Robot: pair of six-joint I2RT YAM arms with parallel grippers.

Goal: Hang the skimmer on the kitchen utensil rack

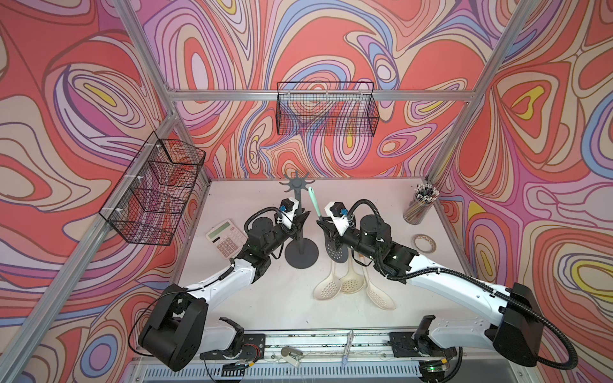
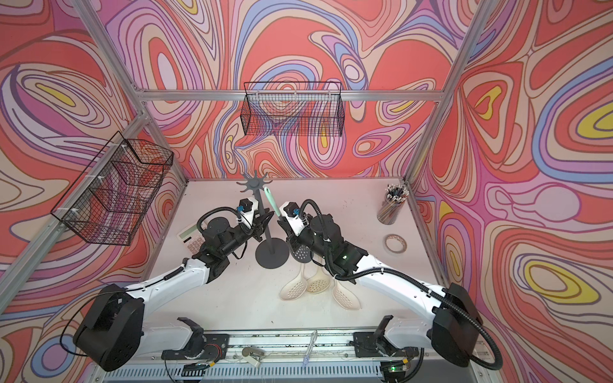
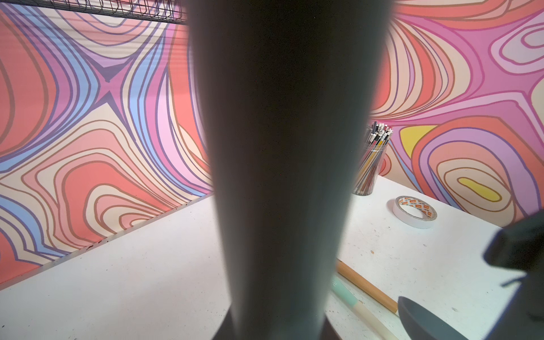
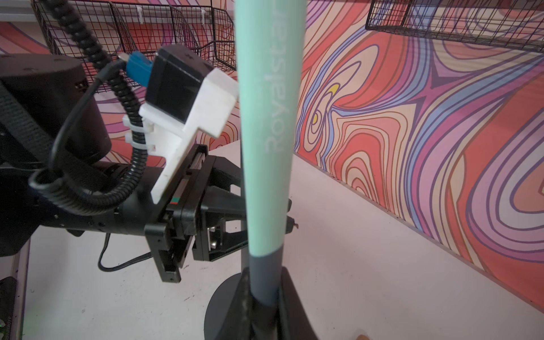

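The kitchen utensil rack point(image 1: 297, 183) is a dark grey stand with a round base point(image 1: 301, 254) and several hooks fanning out at its top. My left gripper point(image 1: 301, 218) is shut on the rack's post, which fills the middle of the left wrist view. A grey skimmer with a mint handle point(image 4: 269, 136) is held by my right gripper, shut on the grey part just below the mint. Its handle tip point(image 1: 311, 189) is up, beside and slightly right of the hooks and apart from them. The perforated head point(image 1: 337, 251) hangs below the gripper, partly covered.
Several cream ladles and skimmers point(image 1: 327, 288) lie at the table's front middle. A calculator point(image 1: 226, 238) is on the left; a tape roll point(image 1: 423, 243) and a pencil holder point(image 1: 418, 205) stand right. Wire baskets point(image 1: 327, 115) hang behind.
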